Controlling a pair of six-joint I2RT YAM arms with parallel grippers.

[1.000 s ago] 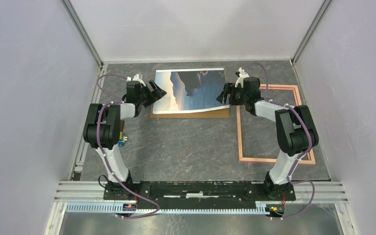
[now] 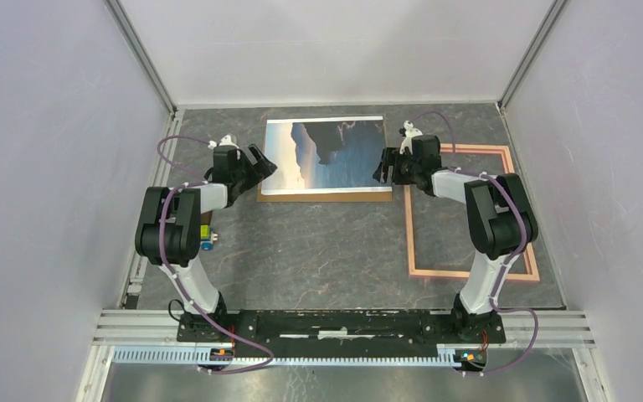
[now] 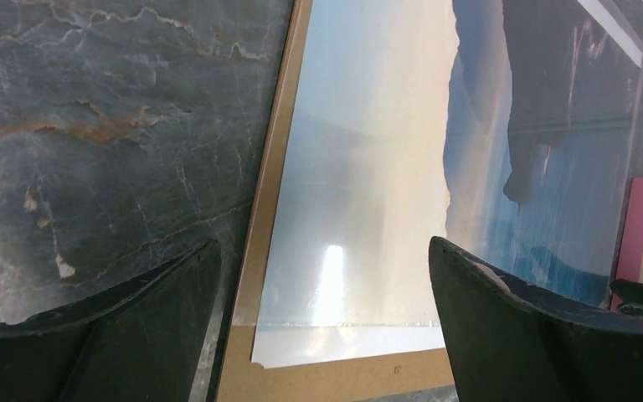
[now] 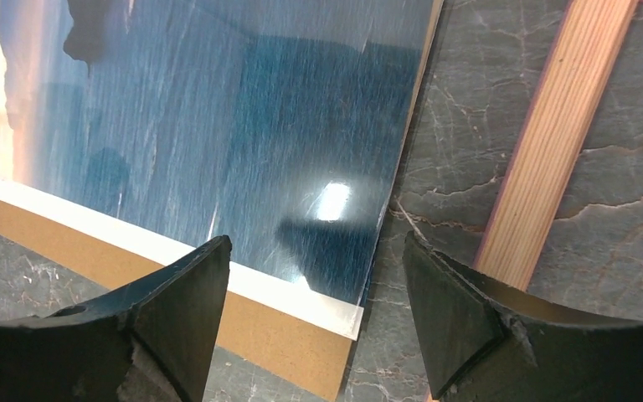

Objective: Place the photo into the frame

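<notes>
The photo [image 2: 326, 155], a sunset sea with a dark cliff, lies on a brown backing board [image 2: 326, 198], whose strip shows along the near edge. A clear sheet [image 3: 360, 314] seems to cover most of the photo in the left wrist view. My left gripper is open over the near left corner, its fingers on either side of the board's left edge. Over the near right corner, my right gripper also stands open, nothing gripped between its fingers. To the right lies the empty wooden frame [image 2: 410, 239], partly hidden under the right arm.
A small yellow and blue object [image 2: 208, 236] sits by the left arm. Bare dark stone-patterned table [image 2: 326, 251] stretches in front of the photo. A narrow gap separates the board from the frame's left bar [image 4: 544, 159].
The photo's near right corner, raised off the board at my right gripper a second ago, now lies flat. The left gripper has shifted slightly left; the right one has moved only a little.
</notes>
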